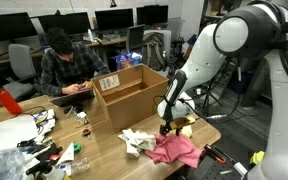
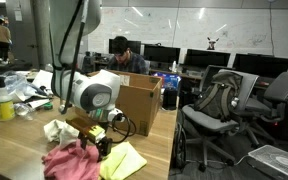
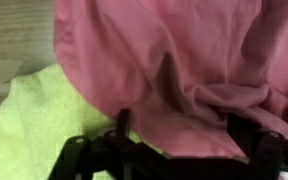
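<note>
A pink cloth (image 1: pixel 174 150) lies crumpled on the table under my gripper. In the wrist view the pink cloth (image 3: pixel 184 60) fills most of the picture, with folds between and beyond the black fingers. Those fingers stand wide apart, so the gripper is open; whether they touch the fabric cannot be told. A yellow cloth (image 2: pixel 122 162) lies beside the pink one and shows at the lower left of the wrist view. On the pink cloth's other side is a white cloth (image 1: pixel 137 141), bunched up.
A large open cardboard box (image 1: pixel 130 98) stands behind the cloths. Tools, bottles and clutter (image 1: pixel 46 155) cover the table's left part. A person (image 1: pixel 69 65) sits at the far side. Bare wood (image 1: pixel 102 150) shows between clutter and cloths.
</note>
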